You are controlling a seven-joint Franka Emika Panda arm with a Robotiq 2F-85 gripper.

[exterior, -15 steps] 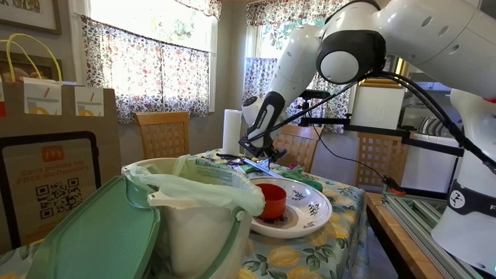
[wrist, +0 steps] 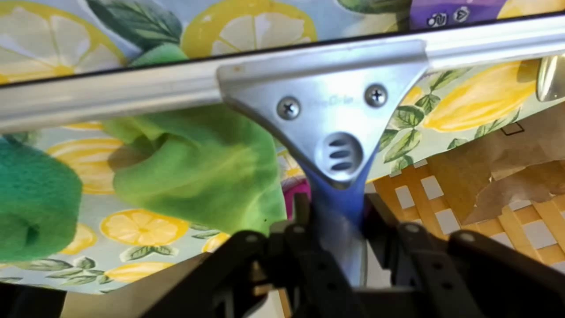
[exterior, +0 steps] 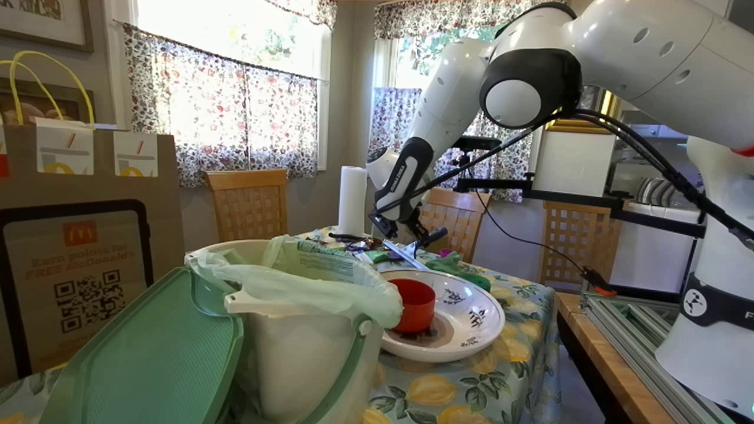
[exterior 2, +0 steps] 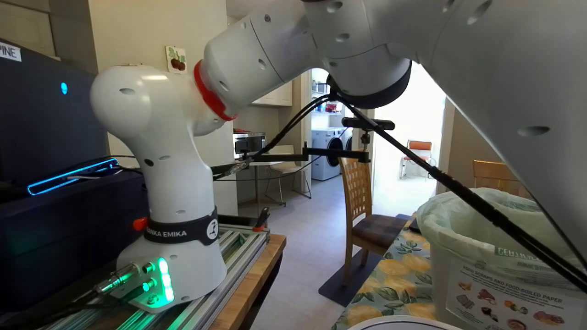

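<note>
A metal squeegee (wrist: 339,95) with a long pale blade spans the wrist view, its blue-and-silver handle running down between my fingers. My gripper is shut on that handle. Below the blade lie a green cloth (wrist: 206,164) and, farther left, a darker green item (wrist: 32,201) on the lemon-patterned tablecloth. In exterior view 1 the squeegee (exterior: 404,253) shows above the far part of the table, behind the white bowl; whether its blade touches the cloth is not clear. Exterior view 2 does not show my gripper.
A white bowl (exterior: 488,321) holding a red cup (exterior: 415,305) stands near the table's middle. Beside it is a lined bin (exterior: 304,353) with a green lid (exterior: 152,346). A paper towel roll (exterior: 351,200) stands at the back, and chairs surround the table.
The gripper has turned and shifted slightly, and the squeegee has tilted with it, so its dark handle end now points up to the right. The bowl, cup and bin have not moved.
</note>
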